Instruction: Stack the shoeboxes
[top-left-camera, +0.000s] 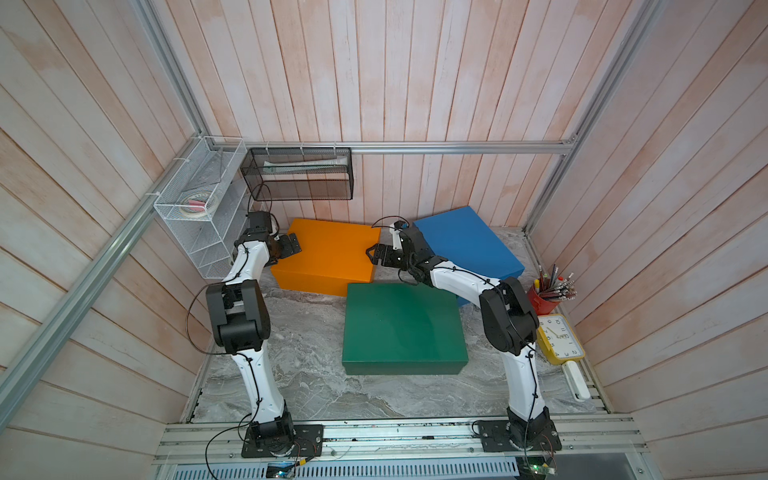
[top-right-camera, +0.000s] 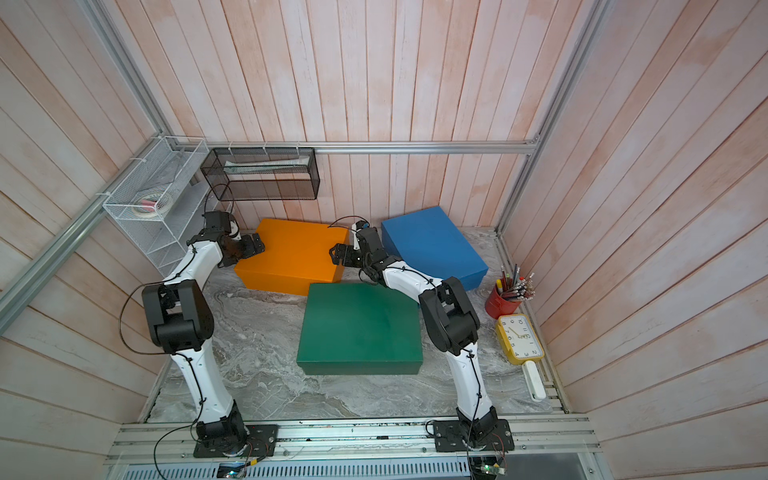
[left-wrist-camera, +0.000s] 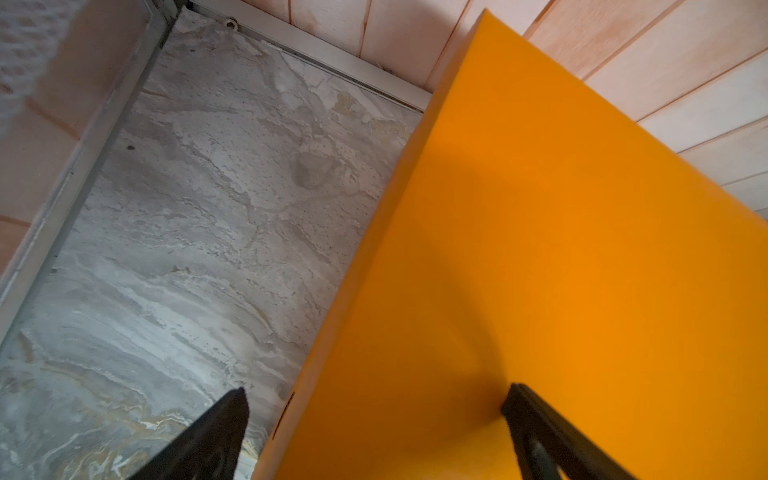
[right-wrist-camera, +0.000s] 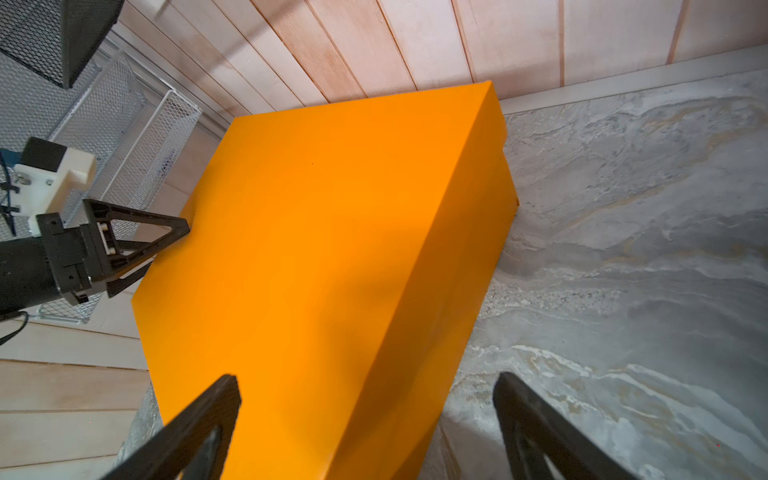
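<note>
An orange shoebox lies at the back left, turned slightly. My left gripper stands open at its left end; in the left wrist view one fingertip shows over the box top and the other over the floor beyond its side. Open too, my right gripper is at the box's right end, its fingers on either side of that edge in the right wrist view. Whether any finger touches the box I cannot tell. A green shoebox lies front centre. Behind the right arm rests a blue shoebox, partly hidden by it.
On the left wall hang white wire baskets, close to my left arm; a black mesh basket is on the back wall. A red pencil cup and a yellow clock stand at the right. Front-left floor is free.
</note>
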